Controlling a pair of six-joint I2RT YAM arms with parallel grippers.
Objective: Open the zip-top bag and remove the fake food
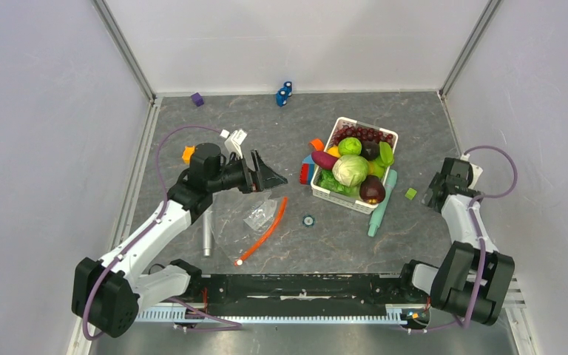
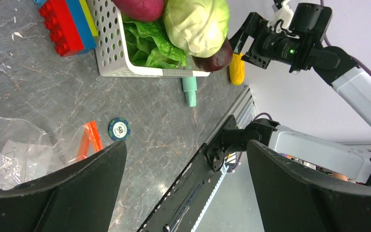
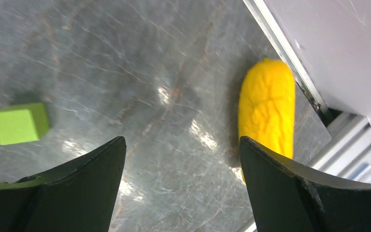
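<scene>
The clear zip top bag (image 1: 259,216) with its orange zip strip (image 1: 272,229) lies flat on the table, left of centre; the left wrist view also catches part of the crinkled bag (image 2: 17,159). Above its upper right edge hangs my left gripper (image 1: 270,174), open and empty. A yellow fake food piece (image 3: 269,108) rests on the table near the right wall, beside one finger of my open right gripper. Nothing is between the right fingers but bare table. Fake vegetables, among them a cabbage (image 1: 350,170), an eggplant (image 1: 372,190) and grapes, fill the white basket (image 1: 338,197).
A teal marker-like tube (image 1: 381,207) lies against the basket's right side. Red and blue blocks (image 1: 306,174) sit at its left, a green cube (image 1: 410,194) to its right. A poker chip (image 1: 308,220) is in front. The table between chip and tube is clear.
</scene>
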